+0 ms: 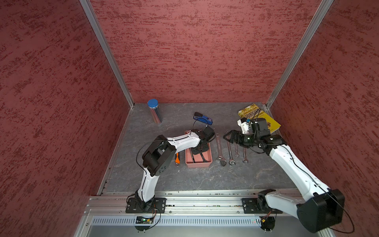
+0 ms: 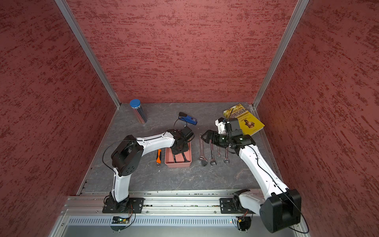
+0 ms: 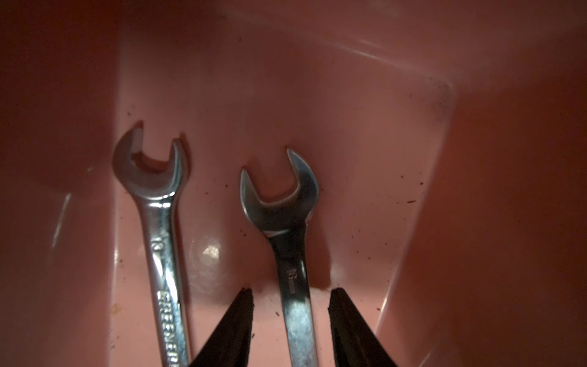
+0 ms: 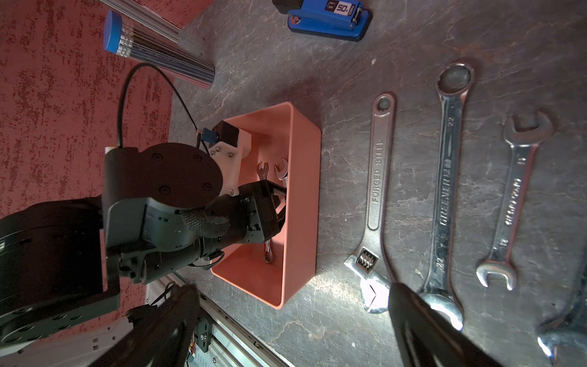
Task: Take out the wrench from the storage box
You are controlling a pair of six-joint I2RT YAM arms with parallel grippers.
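Note:
Two open-end wrenches lie in the pink storage box (image 4: 301, 202). In the left wrist view the left wrench (image 3: 165, 275) runs along one side, and the other wrench (image 3: 293, 269) is central. My left gripper is inside the box, fingers apart on either side of the central wrench, low over it; contact is unclear. My right gripper hangs open over the loose wrenches to the box's right, holding nothing.
An adjustable wrench (image 4: 379, 183) and several other wrenches lie right of the box. An orange-handled tool (image 2: 158, 156) lies to its left. A stapler (image 4: 327, 18), pencil tube (image 1: 155, 112) and yellow book (image 2: 248, 124) stand behind.

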